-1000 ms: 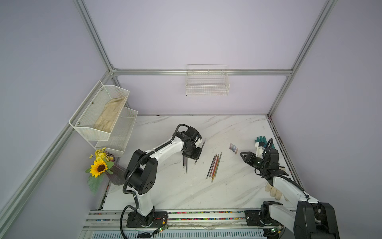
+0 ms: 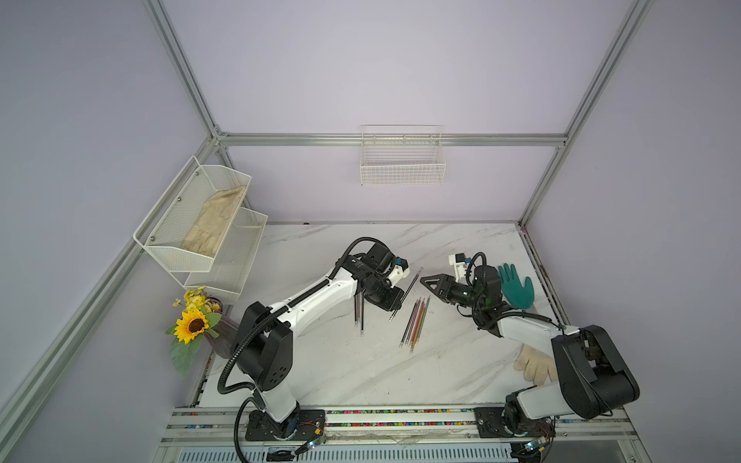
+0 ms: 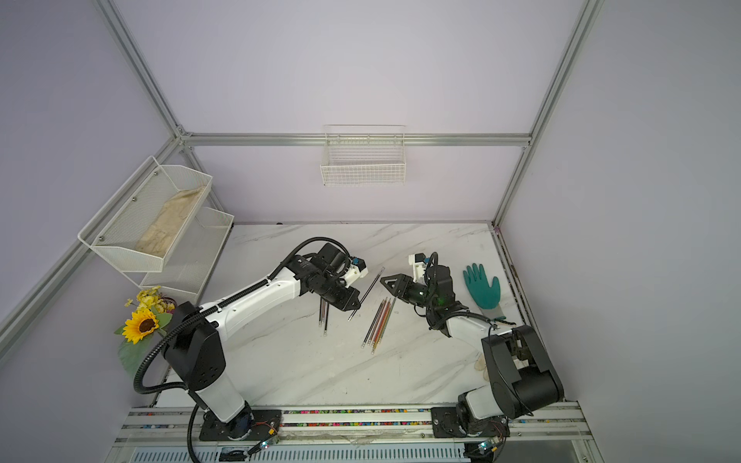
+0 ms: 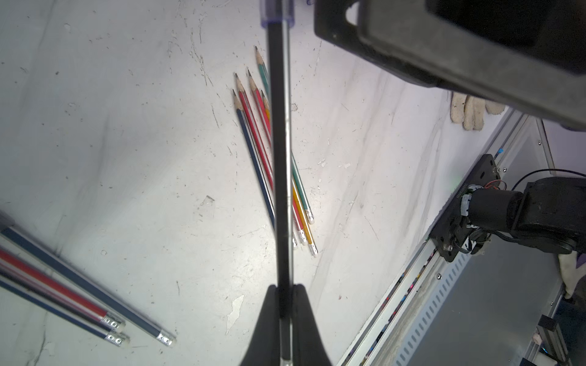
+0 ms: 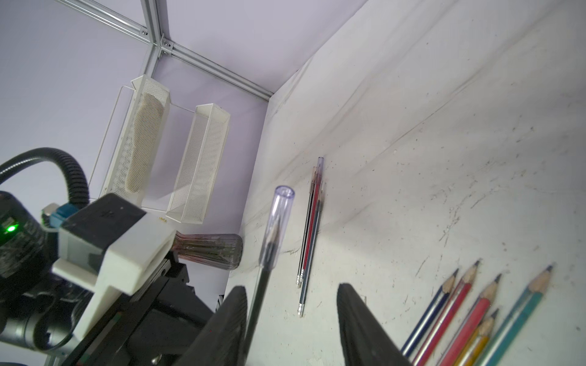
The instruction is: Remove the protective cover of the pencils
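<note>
My left gripper is shut on a dark pencil, held aloft. A clear, purplish cover sits over that pencil's sharpened tip in the right wrist view. My right gripper stands open with nothing between its fingers; the covered tip appears near its left finger, apart from it as far as I can tell. Several pencils with bare points lie in the middle of the table. Another group lies to the left, at least one with a clear cover.
A green glove and a cream glove lie at the table's right side. At the left stand white mesh baskets and a sunflower vase. The front and back of the marble table are clear.
My right gripper has moved left, toward the held pencil, now blocking sight of the loose covers on the table. The left gripper shifted right with its pencil over the last second.
</note>
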